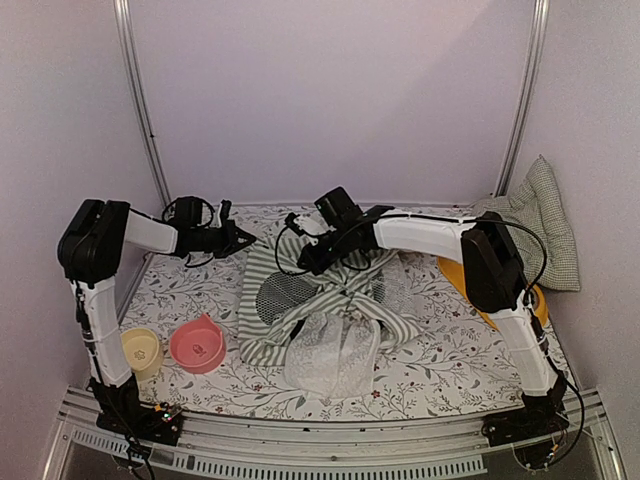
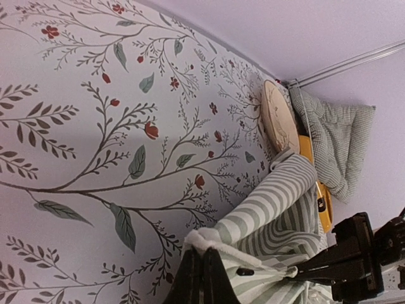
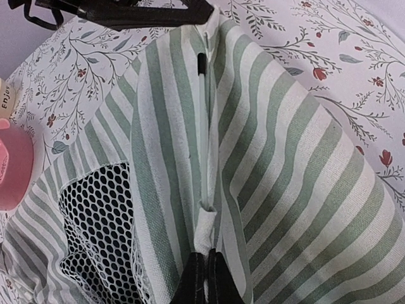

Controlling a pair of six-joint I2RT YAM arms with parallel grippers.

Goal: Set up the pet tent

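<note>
The pet tent (image 1: 262,310), green-and-white striped cloth with dark mesh panels, lies collapsed and bunched mid-table. At its far left corner, my left gripper is shut on a whitish cloth edge, which bunches above the fingertips. Facing it across the cloth, my right gripper is shut on the end of a narrow whitish sleeve. Out of that sleeve runs a thin pole (image 3: 203,126) with a black tip, pointing towards my left gripper. The tip lies against the striped cloth, short of the left fingertips. The tent's far side is partly hidden under my right arm.
A pink bowl (image 1: 197,346) and a cream bowl (image 1: 142,353) stand at the front left. On the right are a checked cushion (image 1: 545,225) and an orange item (image 1: 455,275), partly behind the right arm. Floral tabletop is free at the front right.
</note>
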